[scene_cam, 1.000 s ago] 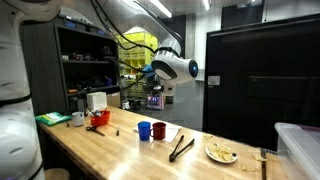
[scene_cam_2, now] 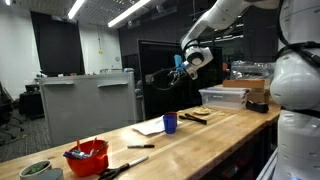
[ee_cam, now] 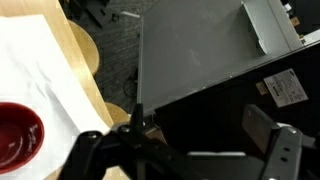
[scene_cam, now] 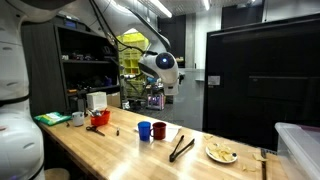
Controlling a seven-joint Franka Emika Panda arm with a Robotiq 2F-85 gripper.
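Observation:
High above the table, my gripper [scene_cam: 168, 91] hangs open and empty, clear of everything on the tabletop. Its dark fingers [ee_cam: 135, 145] fill the lower edge of the wrist view. A blue cup [scene_cam: 144, 131] and a dark red cup [scene_cam: 159, 131] stand close together near the middle of the table. The wrist view shows the red cup [ee_cam: 16, 137] at lower left, beside a white sheet [ee_cam: 45, 75]. To the right of the cups lie black tongs [scene_cam: 182, 149], and farther right is a plate of yellowish pieces [scene_cam: 221, 153].
A red basket [scene_cam_2: 87, 158] with things in it stands at the table's other end, near dark-handled scissors [scene_cam_2: 124, 166]. A white bin [scene_cam: 300, 145] is at the far right. The table's front middle [scene_cam: 130, 160] is bare.
In exterior view 1 the upper part of the gripper has swung left and slightly up, so the gripper points more steeply down. The cups, tongs and plate have not moved.

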